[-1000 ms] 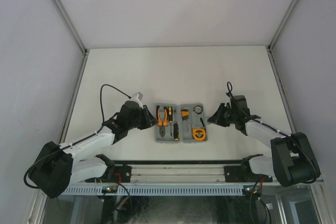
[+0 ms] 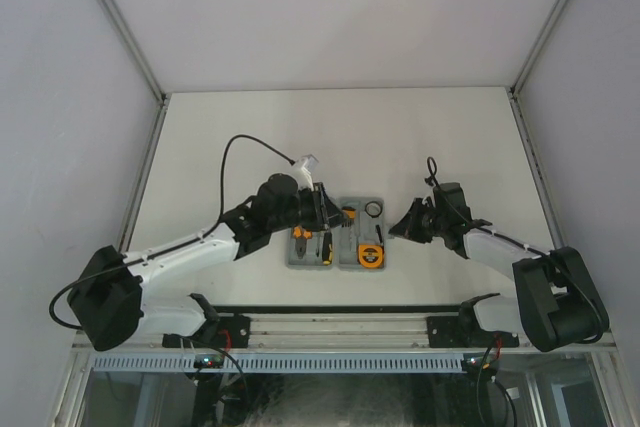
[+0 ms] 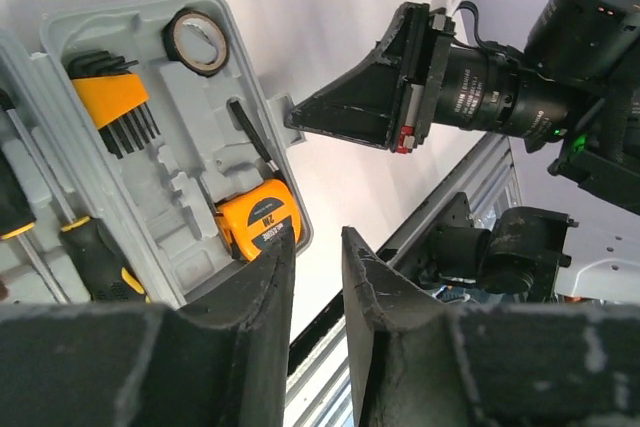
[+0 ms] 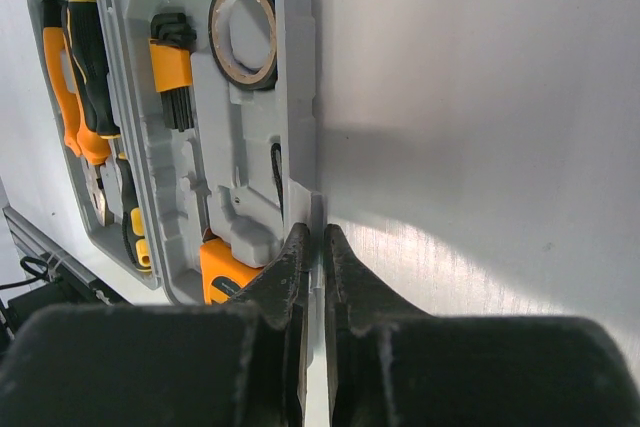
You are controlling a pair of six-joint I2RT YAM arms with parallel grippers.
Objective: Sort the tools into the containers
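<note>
The grey tool case point(image 2: 352, 263) lies spread in two halves on the table. Its right half holds a black tape roll point(image 3: 174, 47), hex keys in an orange holder point(image 3: 110, 99), a thin black tool point(image 3: 247, 127) and an orange tape measure point(image 3: 258, 217). In the left half are orange-handled pliers point(image 4: 60, 82) and black-and-yellow screwdrivers point(image 3: 95, 252). My left gripper point(image 2: 335, 215) hovers over the case, fingers apart and empty. My right gripper is shut at the small tab on the case's right edge; whether the tab lies between its tips is unclear.
Bare white table point(image 2: 250, 117) stretches behind the case and to both sides. The front rail point(image 2: 330, 319) runs close below the case. In the left wrist view, the right arm point(image 3: 480, 92) stands close beside the case.
The left gripper has moved right, from beside the case to above it. The case has slid slightly left.
</note>
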